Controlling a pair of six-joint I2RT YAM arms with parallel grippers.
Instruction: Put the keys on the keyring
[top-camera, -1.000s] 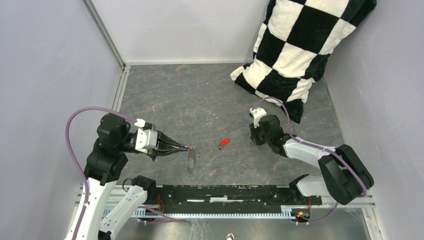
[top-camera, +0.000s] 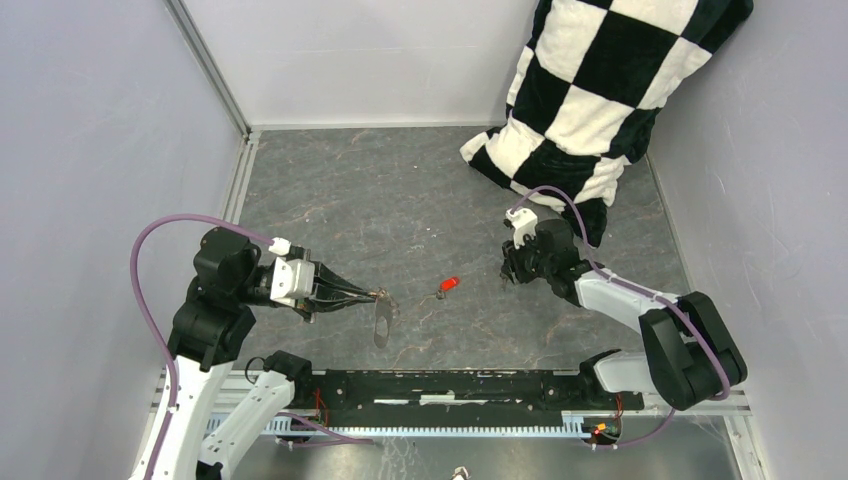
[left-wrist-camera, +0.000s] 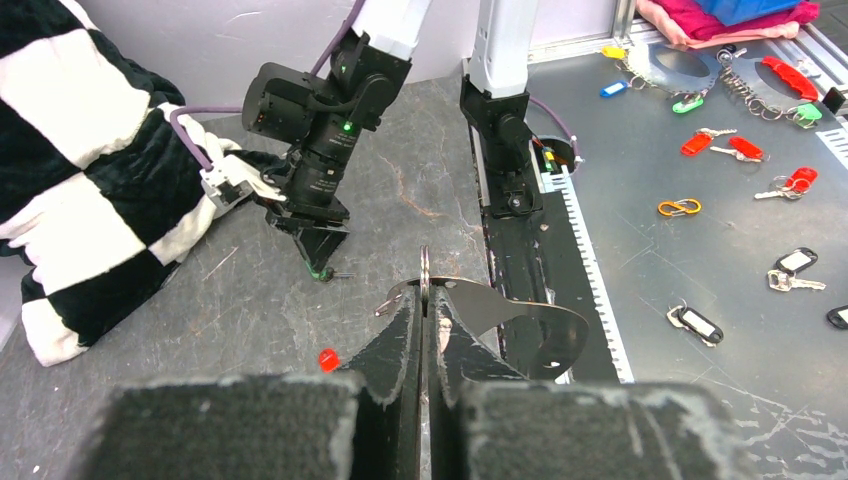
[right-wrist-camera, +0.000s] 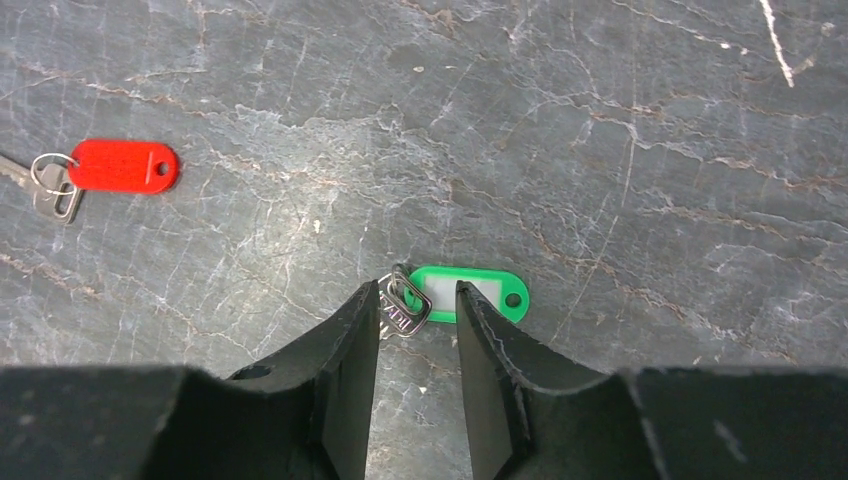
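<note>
My left gripper (top-camera: 375, 294) is shut on the metal keyring (top-camera: 382, 328), whose flat silver plate with a cutout (left-wrist-camera: 562, 335) hangs at the fingertips in the left wrist view. In the right wrist view, a green key tag (right-wrist-camera: 508, 295) with a small ring and key end lies at my right gripper. That gripper is part open, its two fingertips to either side of the tag's ringed end; whether they touch it I cannot tell. A red key tag (right-wrist-camera: 125, 165) with a key on a ring lies on the floor to the left, apart from both grippers.
A checkered cushion (top-camera: 590, 95) leans at the back right. Outside the work area lie several more tagged keys, an orange clip (left-wrist-camera: 679, 207) and a red-handled ring (left-wrist-camera: 790, 78). The grey floor (top-camera: 350, 190) toward the back is clear.
My right gripper has shifted and turned slightly, its wrist moving a little to the right and back. The left arm, the keyring and the red tag have stayed put.
</note>
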